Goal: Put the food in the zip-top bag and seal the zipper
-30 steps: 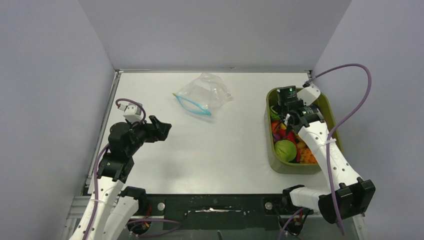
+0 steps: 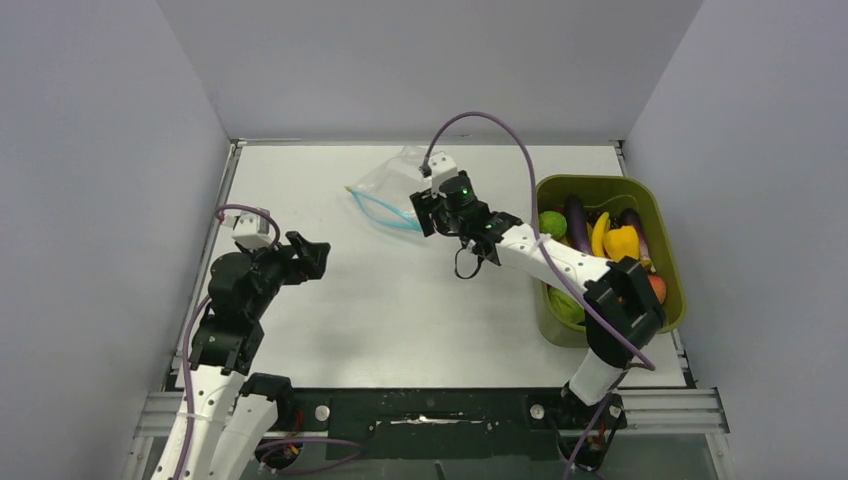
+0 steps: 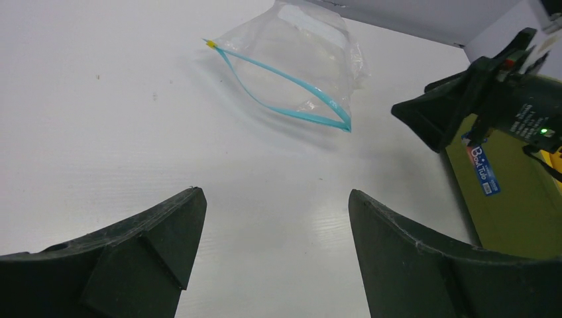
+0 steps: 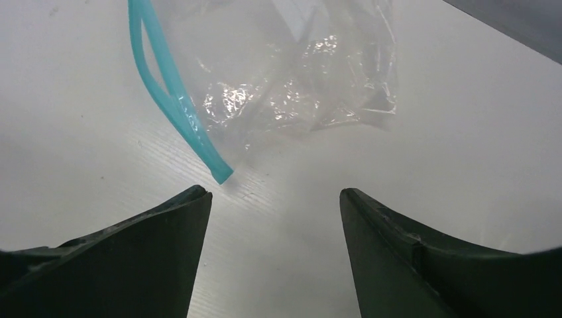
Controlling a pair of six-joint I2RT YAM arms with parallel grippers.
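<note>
On the far middle of the table lies a clear zip top bag (image 2: pixel 385 185) with a light-blue zipper edge (image 3: pixel 298 83), which gapes into a narrow loop, and a yellow slider (image 3: pixel 210 44) at its left end. Over the bag's right side hovers my right gripper, open and empty; the zipper's near corner shows ahead of its left finger. My left gripper is open too, apart from the bag, over the table's left side. Food fills a green bin at the right, including an eggplant (image 2: pixel 577 222) and a yellow pepper (image 2: pixel 621 243).
The olive-green bin (image 2: pixel 560 333) stands at the table's right edge, with the right forearm passing over it. Bare tabletop (image 2: pixel 400 320) stretches across the middle and front. Grey walls (image 2: pixel 430 70) close off the back and sides.
From above the bin, my right arm has swung left to the bag. The left gripper has shifted slightly left. The bag lies where it was.
</note>
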